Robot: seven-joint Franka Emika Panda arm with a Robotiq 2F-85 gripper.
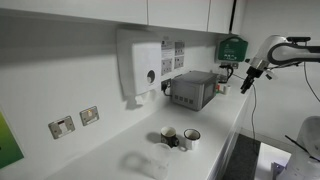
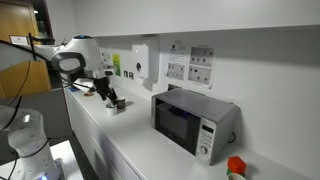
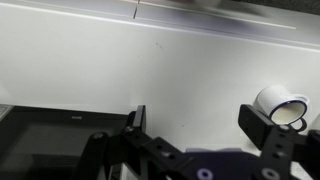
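Note:
My gripper stands open in the wrist view, its two fingers wide apart, with only bare white surface between them. In exterior view 1 the gripper [image 1: 247, 84] hangs in the air at the far right, beyond the mugs. A white mug with a dark rim [image 3: 279, 101] lies to the right of the right finger in the wrist view, apart from it. On the counter in exterior view 1, a white mug [image 1: 192, 141] sits beside a dark-patterned mug [image 1: 169, 134]. Nearer the camera is a clear container [image 1: 159, 158].
A microwave [image 2: 184, 122] takes up the middle of the counter [image 2: 150, 153]. At the right end is a red object [image 2: 236, 165]. Cabinets [image 1: 180, 12] overhang the counter, and a white dispenser [image 1: 139, 62] is fixed to the wall. Bare counter lies in front of the microwave.

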